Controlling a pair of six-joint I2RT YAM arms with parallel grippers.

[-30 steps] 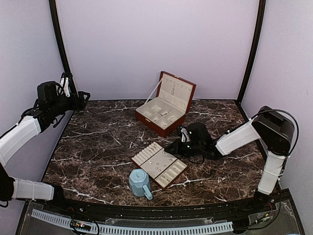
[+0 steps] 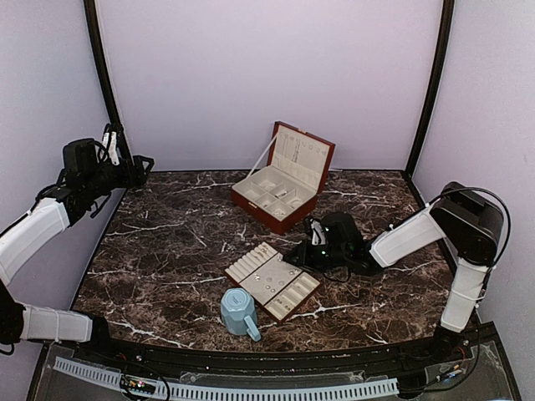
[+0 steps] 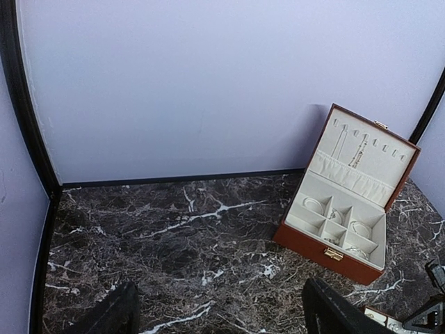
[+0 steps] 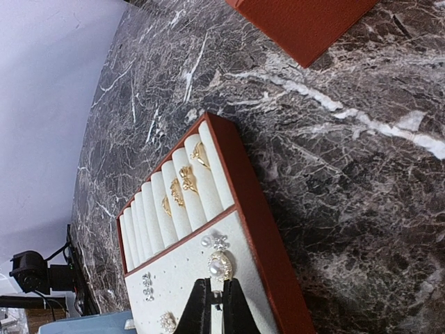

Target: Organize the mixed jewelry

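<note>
The tray lies on the dark marble table, front centre. In the right wrist view, gold rings sit in its padded ring rolls, and pearl and crystal earrings lie on its flat middle panel. My right gripper is shut low over that panel, just below a round pearl earring. A small shiny bit shows between its fingers; whether it is gripped or lies behind them, I cannot tell. Far left, raised above the table, my left gripper stands open and empty.
Behind the tray stands the open brown jewelry box, with necklaces hanging in its lid and bracelets in compartments. A blue mug stands upside down against the tray's front left. The table's left side is clear.
My right gripper has shifted very slightly over the tray. The left arm, box, tray and mug have stayed put.
</note>
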